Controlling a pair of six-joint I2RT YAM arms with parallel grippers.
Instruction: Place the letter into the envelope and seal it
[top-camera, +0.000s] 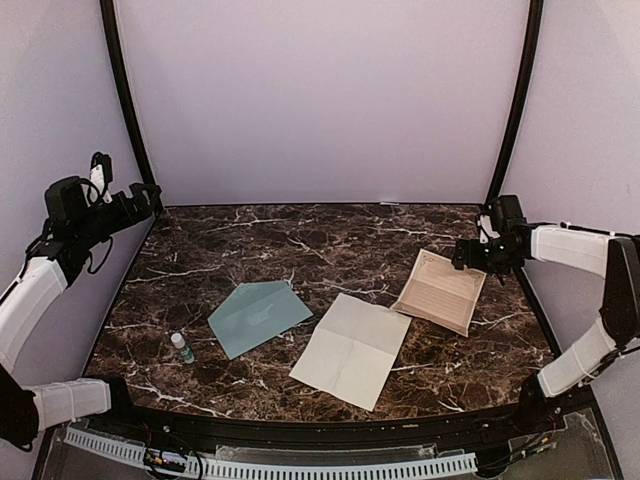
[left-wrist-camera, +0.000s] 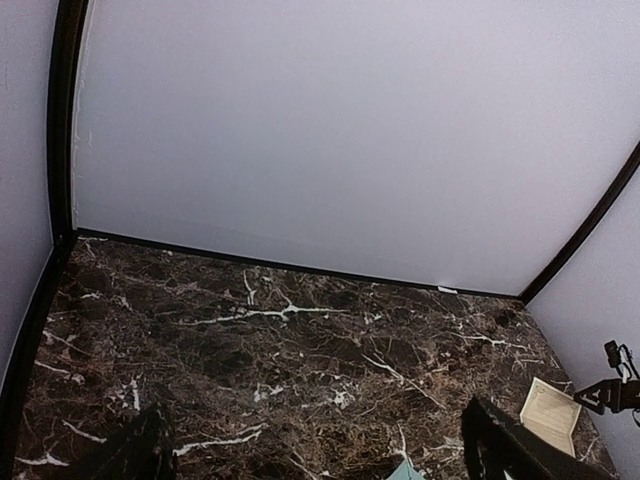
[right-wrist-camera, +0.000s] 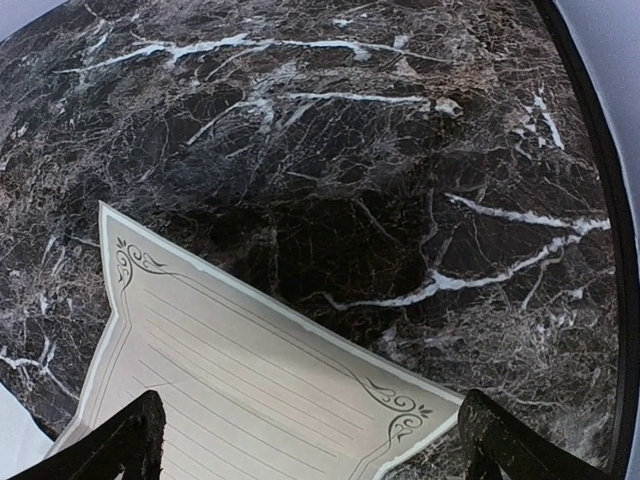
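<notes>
On the table's left half lies a teal envelope (top-camera: 258, 318), its pointed flap toward the upper left. The lined, bordered letter sheet (top-camera: 440, 290) rests at the right with a crease across it; in the right wrist view the letter (right-wrist-camera: 240, 380) fills the lower left. Between them is a plain cream sheet (top-camera: 350, 350), creased, its corner near the letter's. My right gripper (top-camera: 464, 254) is open over the letter's far right corner, holding nothing; its fingers (right-wrist-camera: 512, 440) frame the letter. My left gripper (top-camera: 146, 198), open and empty, hangs high at the far left.
A small white-capped bottle (top-camera: 182, 347), probably glue, stands left of the envelope. Dark marbled table (top-camera: 270, 235) is otherwise clear along the back and middle. Walls close in the back and both sides.
</notes>
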